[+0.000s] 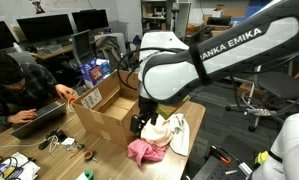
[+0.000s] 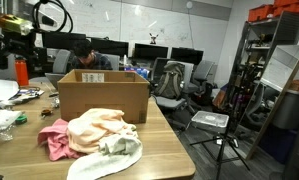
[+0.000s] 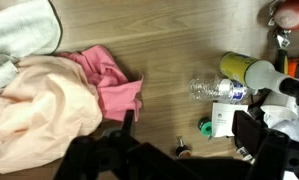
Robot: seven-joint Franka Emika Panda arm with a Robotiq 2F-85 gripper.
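My gripper is open over the wooden table, with nothing between its fingers. Three cloths lie crumpled together: a pink one (image 3: 111,82), a peach one (image 3: 44,112) and a white one (image 3: 24,28). In the wrist view they are left of the fingers, the pink one nearest. Behind the cloths, an open cardboard box (image 2: 104,100) stands upright on the table; the second exterior view shows it whole. From the first exterior view, the arm hides part of the box (image 1: 111,128) and of the peach cloth (image 1: 161,130).
A clear plastic bottle (image 3: 214,88), a yellow-labelled container (image 3: 239,68), a green tape roll (image 3: 205,127) and other small items clutter the wrist view's right side. Bare tabletop (image 3: 169,45) separates them from the cloths. A person (image 1: 24,85) sits with a laptop (image 1: 39,122) beyond the table.
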